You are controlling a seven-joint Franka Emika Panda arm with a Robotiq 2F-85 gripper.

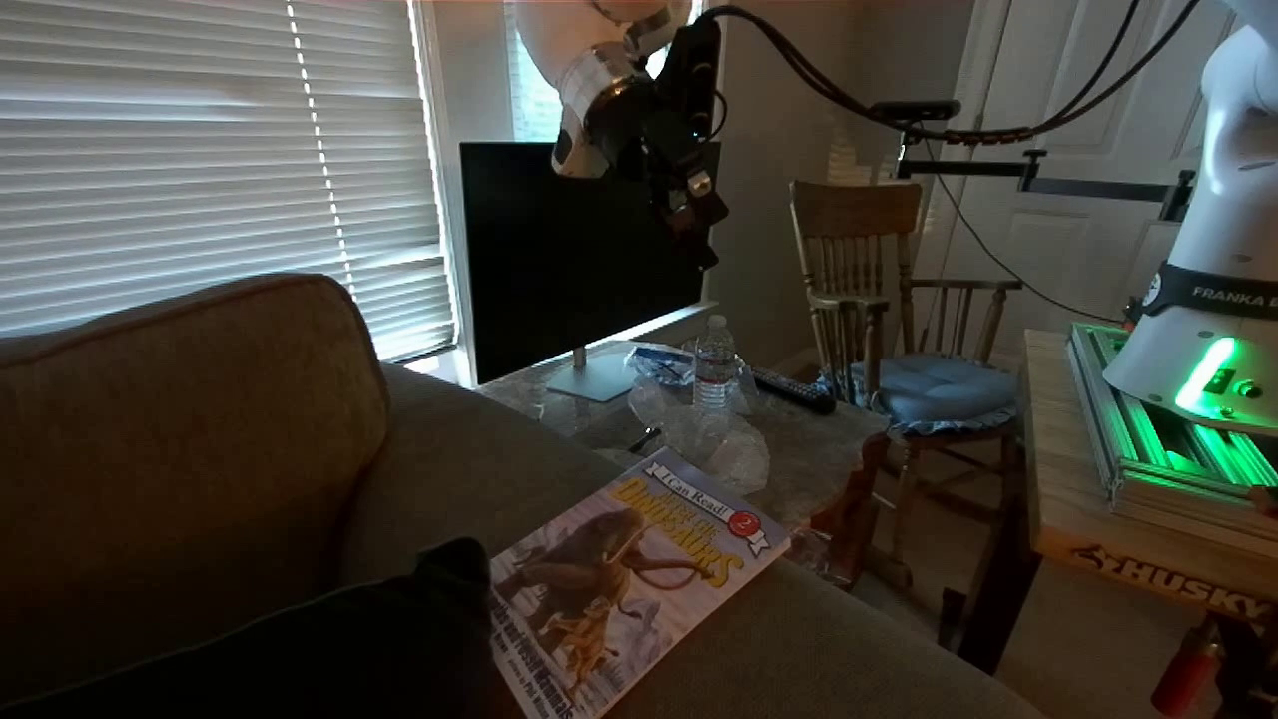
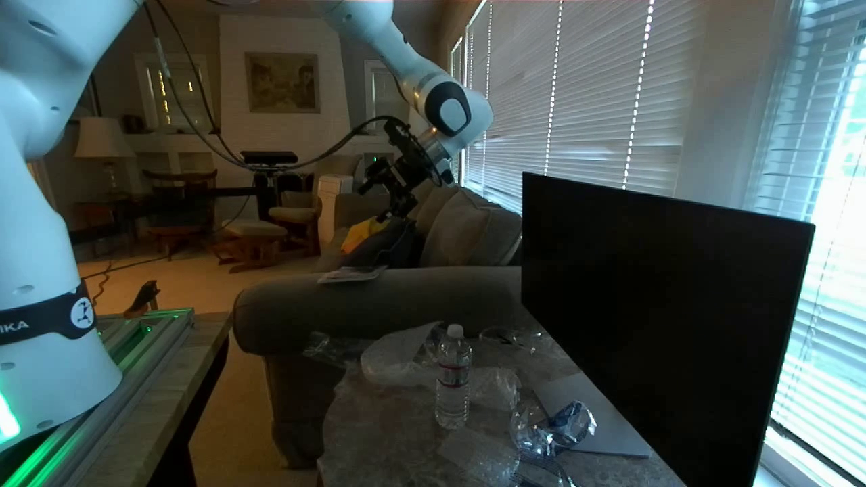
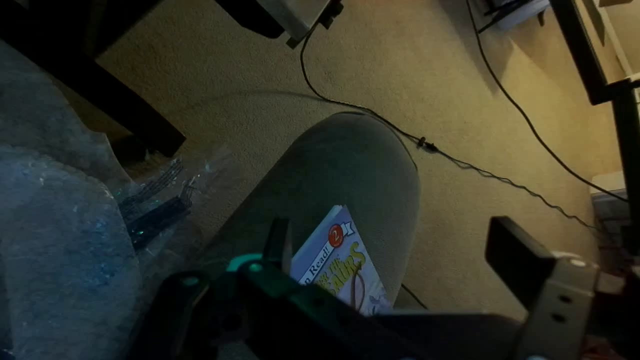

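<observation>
A thin "I Can Read!" dinosaur book (image 1: 635,575) lies flat, cover up, on the couch arm (image 2: 284,304). Part of the same book (image 3: 342,267) shows between the fingers in the wrist view, well beyond them; its lower part is hidden behind the gripper. My gripper (image 1: 701,234) hangs high in the air, in front of the black monitor in exterior view 1. In the wrist view its dark fingers (image 3: 519,261) stand wide apart and nothing is held. From the other side, the gripper (image 2: 390,211) appears above the couch, apart from the book.
A side table (image 2: 349,438) carries a water bottle (image 2: 452,381), crumpled plastic wrap and a large monitor (image 2: 649,308). A dark pillow (image 1: 359,647) borders the book. A wooden chair (image 1: 857,210) stands behind. Cables (image 3: 516,114) cross the carpet and the air.
</observation>
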